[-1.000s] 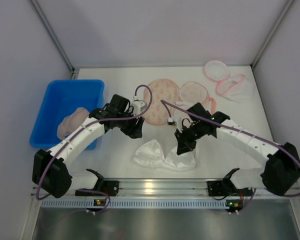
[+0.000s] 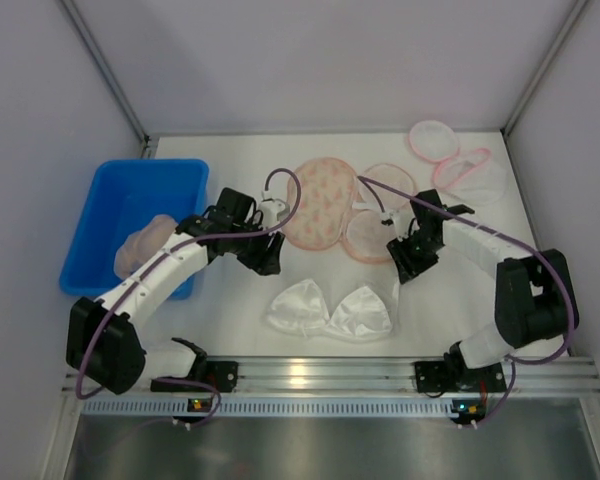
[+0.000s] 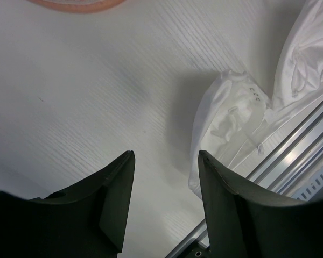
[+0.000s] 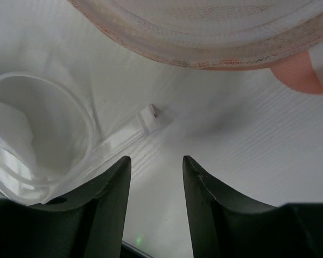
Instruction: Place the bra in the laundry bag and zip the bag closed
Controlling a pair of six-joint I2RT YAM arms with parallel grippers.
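Observation:
A white bra (image 2: 300, 306) lies spread near the front edge of the table, its cups and a clear strap showing in both wrist views. Pink-trimmed mesh laundry bags (image 2: 320, 200) lie flat at the back middle. My left gripper (image 2: 267, 260) hangs left of and above the bra, open and empty (image 3: 164, 159). My right gripper (image 2: 410, 260) is above the table at the right end of the bra, between it and the bags; in its wrist view (image 4: 156, 159) the fingers are parted with nothing between them.
A blue bin (image 2: 100, 230) with beige cloth sits at the left. More pink-rimmed mesh pieces (image 2: 475, 180) lie at the back right. Bare table (image 2: 230, 310) shows left of the bra; a metal rail runs along the front edge.
My right gripper has moved right and toward the back, away from over the bra's right cup. The left arm has hardly moved.

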